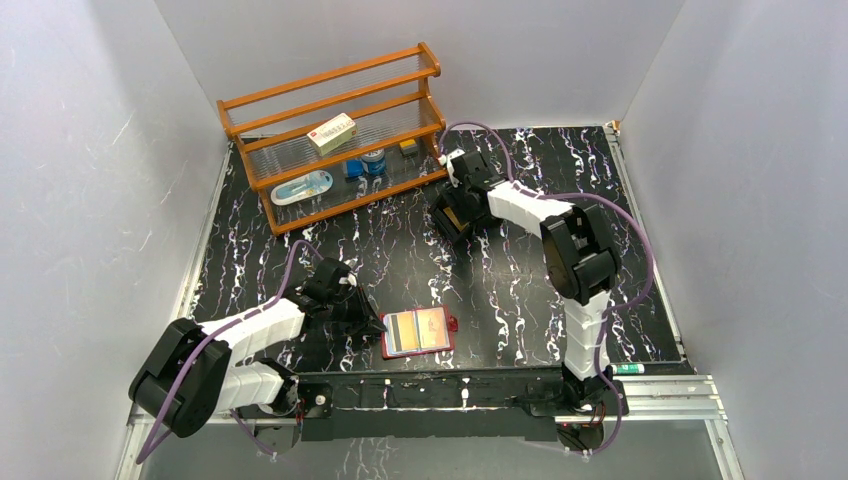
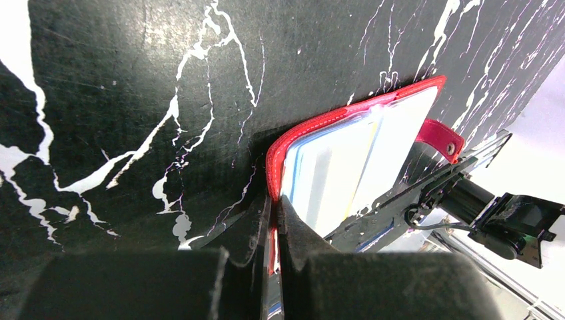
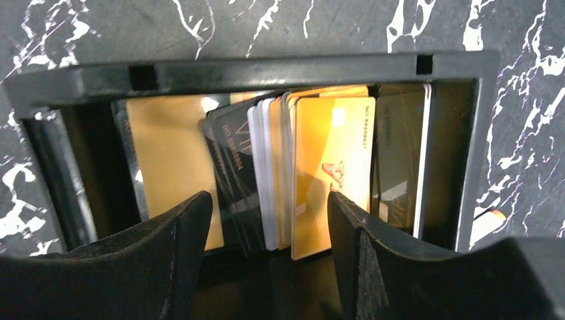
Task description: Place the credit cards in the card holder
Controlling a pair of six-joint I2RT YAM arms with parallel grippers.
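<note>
The red card holder [image 1: 418,331] lies open at the table's front, cards showing in its clear pockets. At its left edge my left gripper is shut on the holder's rim, a strip of red showing between the fingers. At the back, a black box [image 3: 280,75] holds several cards standing on edge, among them a yellow card [image 3: 333,173], a black card [image 3: 233,160] and a tan card [image 3: 174,160]. My right gripper is open above this box, its fingers apart over the middle cards and nothing held. From above, the right arm covers most of the box.
An orange-brown wooden rack [image 1: 340,100] stands at the back left with a pale box [image 1: 332,133] and small items on it. A white thing with an orange end lies beside the black box. Bare table stretches between the holder and the rack.
</note>
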